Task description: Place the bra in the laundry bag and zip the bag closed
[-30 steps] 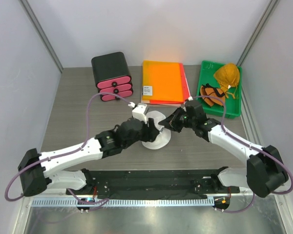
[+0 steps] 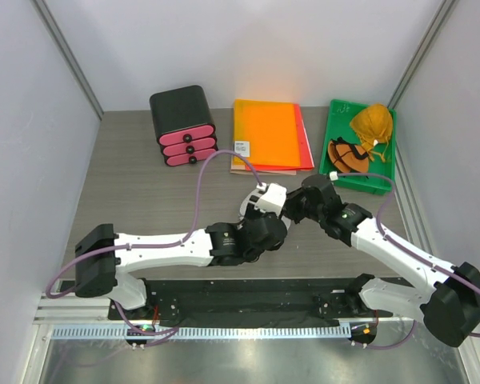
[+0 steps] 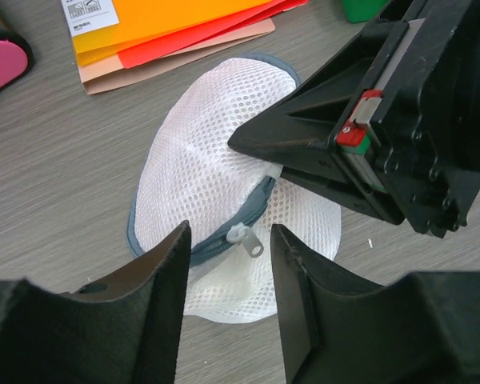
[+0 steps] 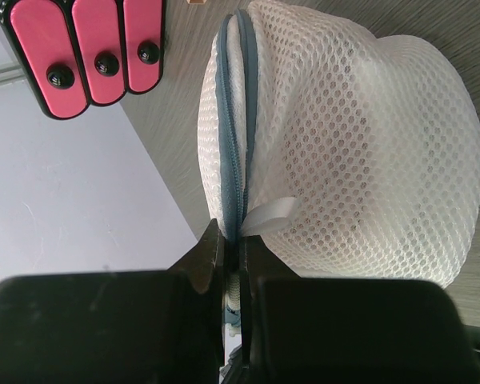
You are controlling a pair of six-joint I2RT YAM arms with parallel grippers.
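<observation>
The white mesh laundry bag point(image 3: 204, 132) lies on the table, mostly hidden by the arms in the top view. Its blue-grey zipper point(image 4: 230, 128) is pinched near one end by my right gripper, which is shut on it. A white zipper pull point(image 3: 244, 238) sticks up between the parted fingers of my left gripper, which is part open and not touching it on either side as far as I can see. A white tab point(image 4: 272, 214) shows beside the right fingertips. No bra can be made out; the bag's inside is hidden.
Orange and red folders point(image 2: 268, 132) lie behind the bag. A black box with pink drawers point(image 2: 184, 128) stands back left. The green tray point(image 2: 336, 128) at back right holds an orange pouch point(image 2: 373, 124) and other items. Both arms stand close together over the bag.
My left gripper has moved rightward over the bag, close beside the right gripper. The right arm shifted slightly right. The bag is now more covered in the top view.
</observation>
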